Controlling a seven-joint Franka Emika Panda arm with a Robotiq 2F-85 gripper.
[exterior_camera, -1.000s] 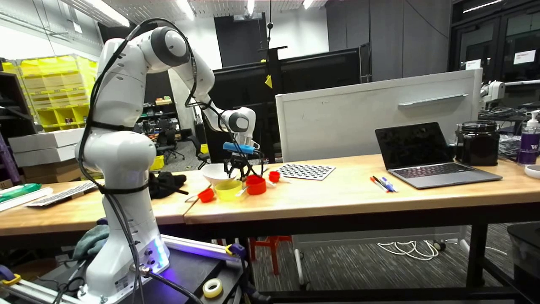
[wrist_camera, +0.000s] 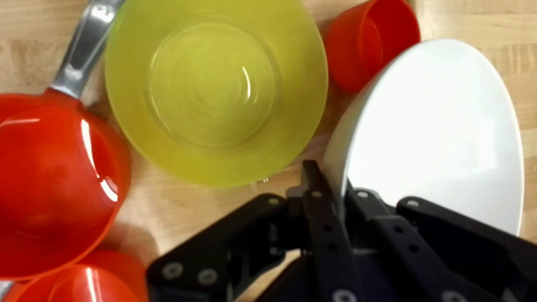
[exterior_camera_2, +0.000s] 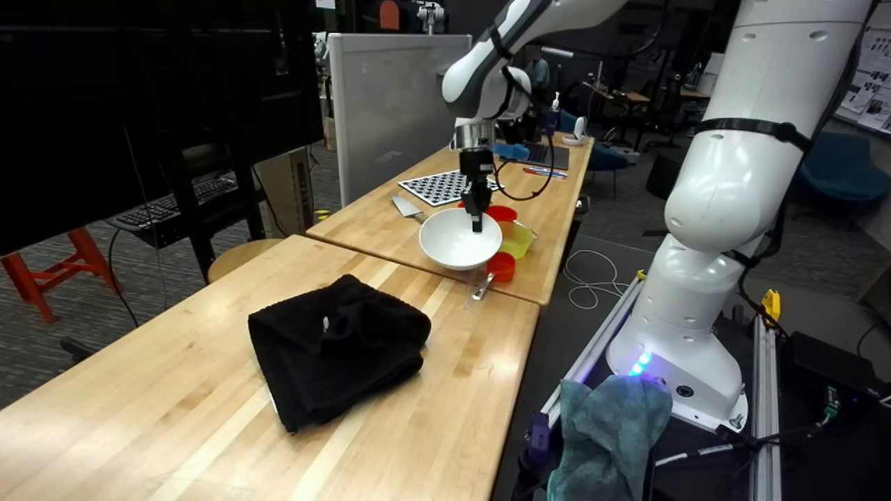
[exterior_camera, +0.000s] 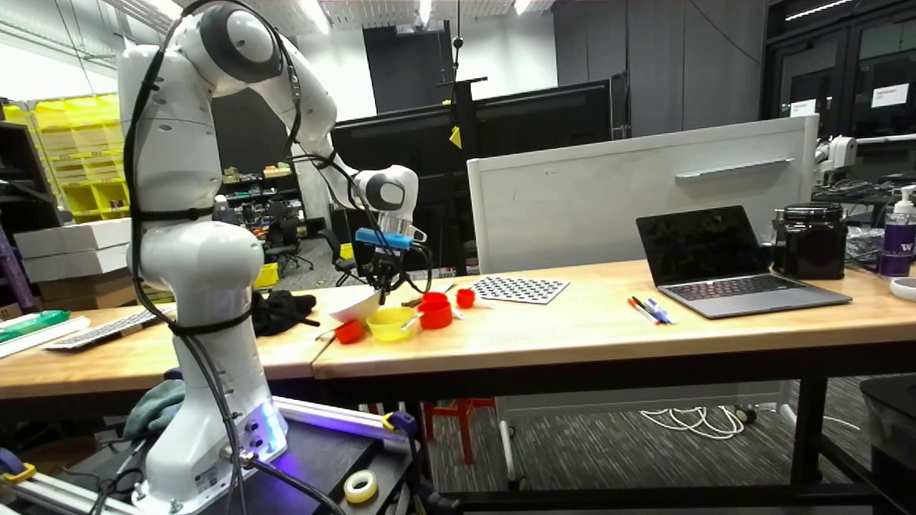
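Note:
In the wrist view the white bowl [wrist_camera: 443, 131] has its near rim pinched between my dark fingers, one inside and one outside. My gripper is shut on that rim. The bowl is tilted, its hollow facing the camera side in exterior view 2, where the white bowl [exterior_camera_2: 455, 242] hangs over the table by the cups. Close beside it stands a yellow bowl [wrist_camera: 214, 85], which looks empty. A small red cup [wrist_camera: 370, 42] sits between the two bowls at their far side, and a larger red cup [wrist_camera: 55, 181] with a metal handle is at the left.
A spatula [exterior_camera_2: 407, 207] and a checkered board [exterior_camera_2: 438, 188] lie behind the bowls. Black cloth [exterior_camera_2: 338, 342] covers part of the near table in exterior view 2. A laptop [exterior_camera: 743, 279] and pens [exterior_camera: 650, 310] are at the right; bare wood lies between them and the cups.
The arm has drawn to the left and a little higher in exterior view 1. The white bowl has shifted left with the gripper and is now tilted.

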